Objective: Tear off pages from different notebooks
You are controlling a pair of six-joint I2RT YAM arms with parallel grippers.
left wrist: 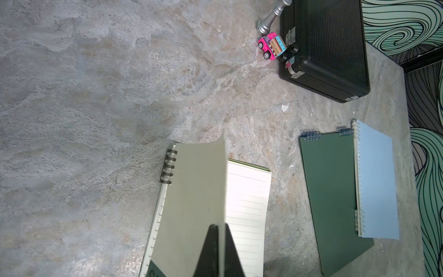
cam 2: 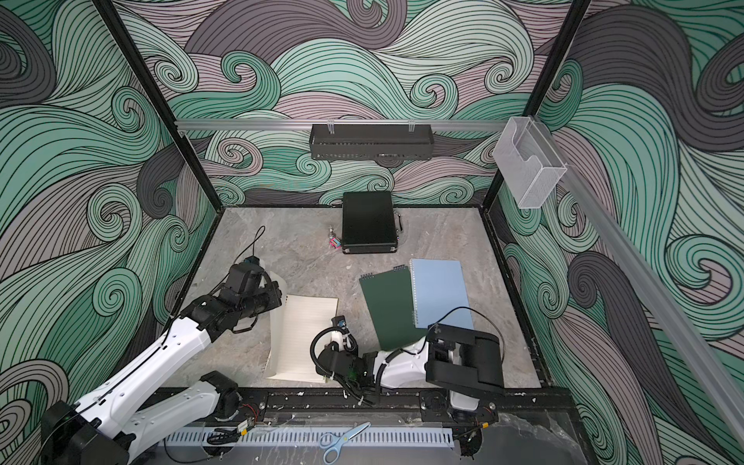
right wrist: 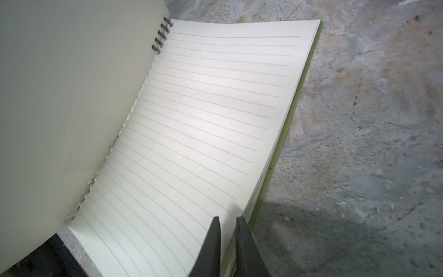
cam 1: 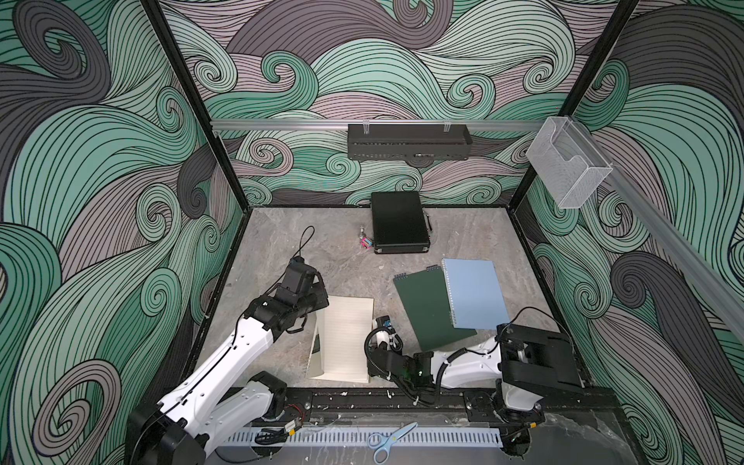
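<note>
An open spiral notebook [cam 1: 346,333] with lined cream pages lies between my two arms; dark rings run down its left side. Its pale cover [left wrist: 191,180] stands raised and curved. My left gripper is shut with the cover's edge between its fingers. At the lower right page edge, my right gripper is closed with the lined page [right wrist: 198,106] running between its fingers. How many sheets it grips is hidden. To the right lie a dark green notebook [cam 1: 426,306], flat and tilted, and a light blue notebook [cam 1: 475,294] overlapping it.
A black case [cam 1: 399,221] stands at the back, with a small pink toy car [left wrist: 272,46] and a silver chess-like piece [left wrist: 272,18] by it. Light blue scissors [cam 1: 389,443] lie outside the front edge. The back left tabletop is bare.
</note>
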